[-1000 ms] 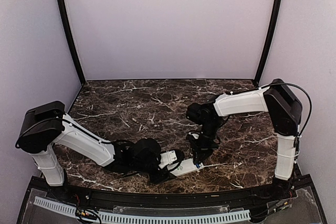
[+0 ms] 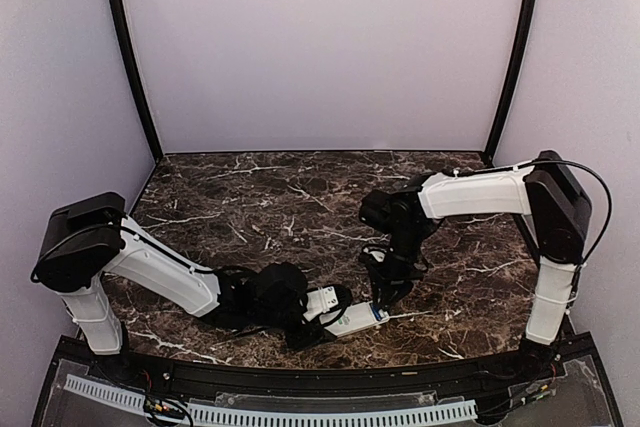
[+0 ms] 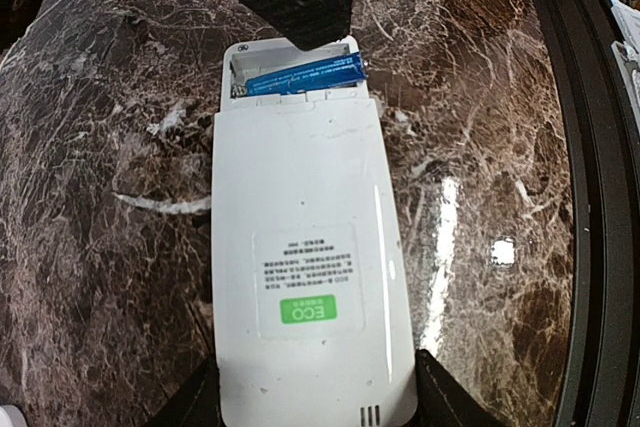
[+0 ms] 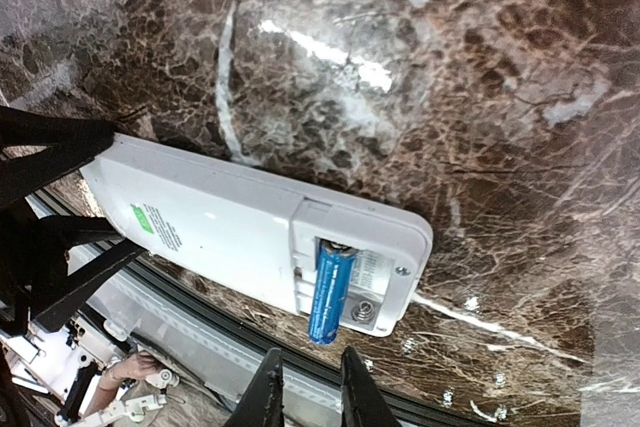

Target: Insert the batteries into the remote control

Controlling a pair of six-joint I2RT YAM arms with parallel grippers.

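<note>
The white remote control (image 3: 300, 207) lies back side up, its near end held in my left gripper, which is shut on it. At its far end the battery compartment (image 4: 372, 277) is uncovered. A blue battery rests slanted there: one end is inside, while the other pokes out over the side wall, raised in the left wrist view. My right gripper is open with a small gap, nothing between its fingertips, just apart from the battery's protruding end. One dark finger of it (image 3: 318, 7) hangs above the compartment in the left wrist view.
A metal spring contact (image 4: 362, 311) shows in the compartment beside the battery. The table's dark front rail (image 2: 420, 379) runs close by the remote. Behind the arms, the marbled tabletop (image 2: 270, 187) is clear.
Earlier, the right gripper stood a little closer to the left one; now it is slightly farther off. The remote and left gripper have stayed put.
</note>
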